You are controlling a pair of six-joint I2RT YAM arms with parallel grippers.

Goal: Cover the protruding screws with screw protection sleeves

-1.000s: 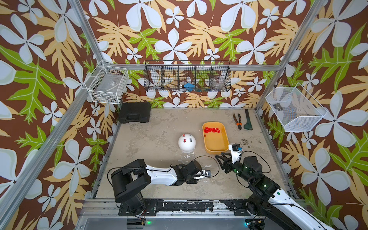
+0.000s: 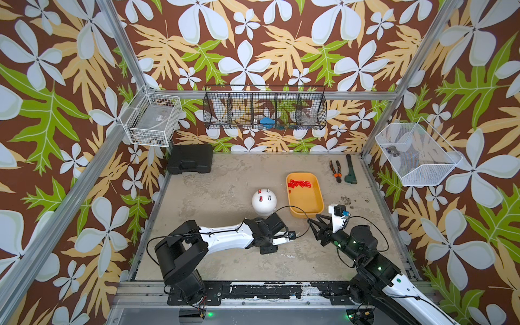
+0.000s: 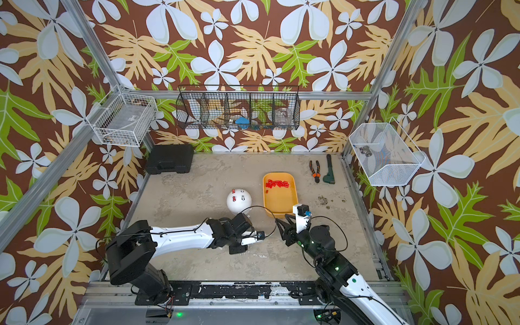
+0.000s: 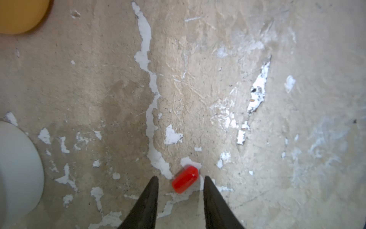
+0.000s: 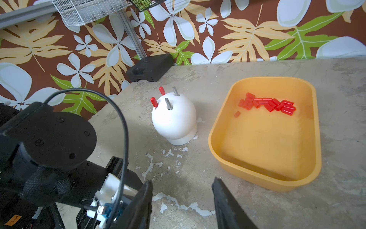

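A single red sleeve (image 4: 185, 179) lies on the tabletop, seen between the open fingers of my left gripper in the left wrist view; the fingers do not touch it. The white dome (image 5: 174, 116) carries protruding screws. Two of them wear red sleeves (image 5: 154, 102), and two grey screws (image 5: 168, 103) are bare. Several more red sleeves (image 5: 268, 103) lie at the far end of the yellow tray (image 5: 266, 179). My right gripper is open and empty, in front of the tray and dome.
Pliers (image 2: 335, 171) and a green-handled tool (image 2: 350, 169) lie at the back right. A black case (image 2: 189, 158) sits back left. Wire baskets hang on the walls. My left arm's cable (image 5: 124, 137) loops between the arms. The left part of the table is clear.
My left arm has shifted toward the dome. The right arm has moved slightly. Dome and tray stay put.
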